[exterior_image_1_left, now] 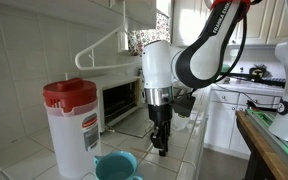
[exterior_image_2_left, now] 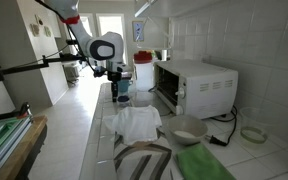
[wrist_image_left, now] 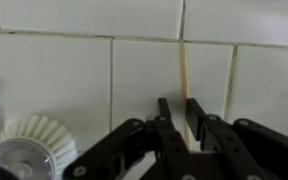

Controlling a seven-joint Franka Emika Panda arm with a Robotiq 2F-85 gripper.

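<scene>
My gripper points down at the white tiled counter, its two dark fingers a little apart. A thin wood-coloured stick (wrist_image_left: 184, 70) lies in the wrist view, running up from the gap between the fingers, closer to the right one. Whether a finger touches it I cannot tell. From the side, the gripper (exterior_image_1_left: 162, 145) hangs low over the counter, to the right of the red-lidded pitcher (exterior_image_1_left: 74, 130). The stick is too small to make out there.
A light-blue mug (exterior_image_1_left: 115, 165) stands in front of the pitcher. Along the counter are a white toaster oven (exterior_image_2_left: 196, 85), a white cloth (exterior_image_2_left: 137, 122), a bowl (exterior_image_2_left: 186, 130) and a green cloth (exterior_image_2_left: 202, 163). In the wrist view a ribbed white object (wrist_image_left: 39, 132) sits at lower left.
</scene>
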